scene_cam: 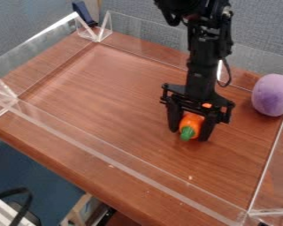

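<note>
My black gripper [197, 109] reaches down to the wooden floor of the workspace, right of centre, around an orange object with a green tip [191, 127], which looks like a toy carrot. The object lies between and just below the fingers. Whether the fingers are closed on it or only around it I cannot tell. A purple ball-like object [272, 95] rests to the right of the gripper, near the back right corner.
Clear plastic walls border the wooden surface [96, 106]. The left and front of the surface are free. A grey wall stands behind, and a cable [14, 196] shows at the bottom left, outside the workspace.
</note>
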